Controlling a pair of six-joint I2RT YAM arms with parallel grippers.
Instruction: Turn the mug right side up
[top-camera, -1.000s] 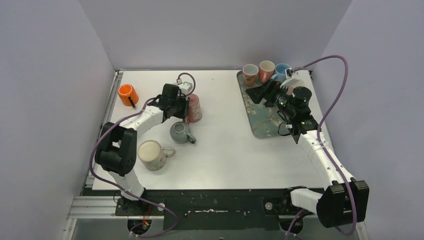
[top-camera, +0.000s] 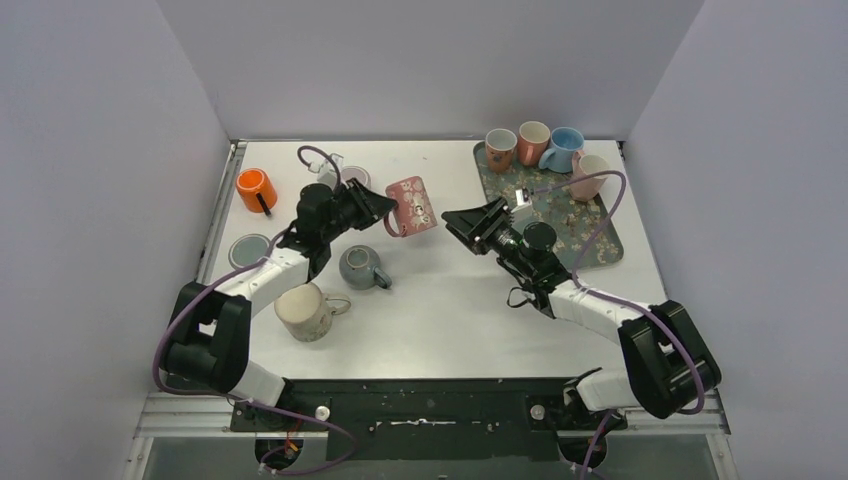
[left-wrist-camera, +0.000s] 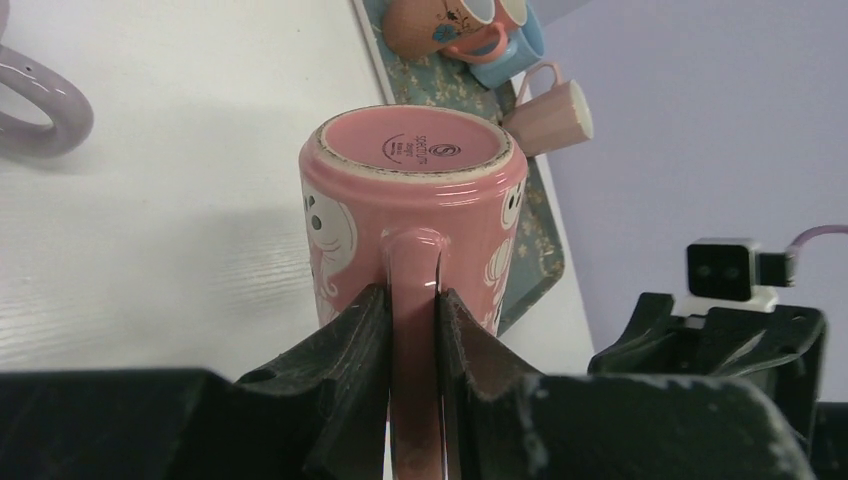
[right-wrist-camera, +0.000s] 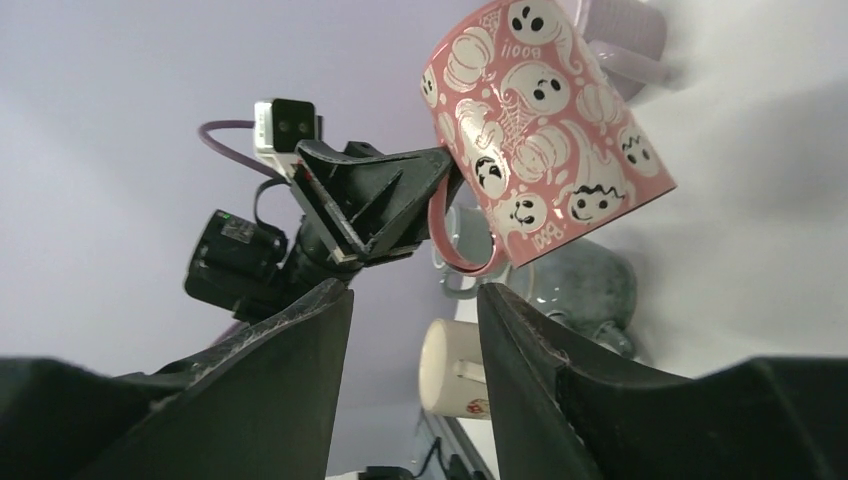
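The pink mug (top-camera: 412, 206) with white ghost and pumpkin figures hangs above the table, tilted. In the left wrist view its printed base (left-wrist-camera: 420, 145) faces up. My left gripper is shut on the mug's handle, one finger on each side of it. The right wrist view shows the mug's patterned side (right-wrist-camera: 545, 125) beyond my right gripper, whose fingers stand apart with nothing between them. From above, the right gripper (top-camera: 462, 226) points at the mug, a short gap to its right. The inside of the mug is hidden.
Beneath the left arm stand a grey-blue mug (top-camera: 359, 266) and a cream mug (top-camera: 302, 313). An orange mug (top-camera: 254, 188) is farther left. Several mugs occupy the back of the green tray (top-camera: 603, 254) at right. The table's front middle (top-camera: 430, 335) is clear.
My left gripper has lifted the pink mug off the table and tilted it, bringing it slightly right. The right gripper has come left from over the tray towards the mug.
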